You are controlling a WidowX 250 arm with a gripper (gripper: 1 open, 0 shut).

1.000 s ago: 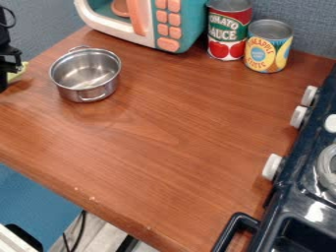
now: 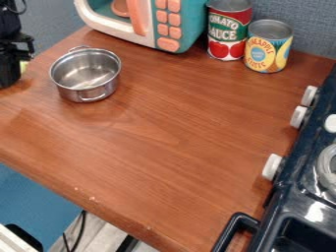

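The black gripper is at the far left edge of the camera view, mostly cut off, with a small yellow object beside or under it; whether it holds that is unclear. A steel pot stands on the wooden table to its right.
A toy microwave is at the back, beside a tomato sauce can and a yellow can. A black toy stove fills the right. The middle and front of the table are clear.
The gripper has shifted slightly at the left edge, covering more of the yellow object. The other things have not moved.
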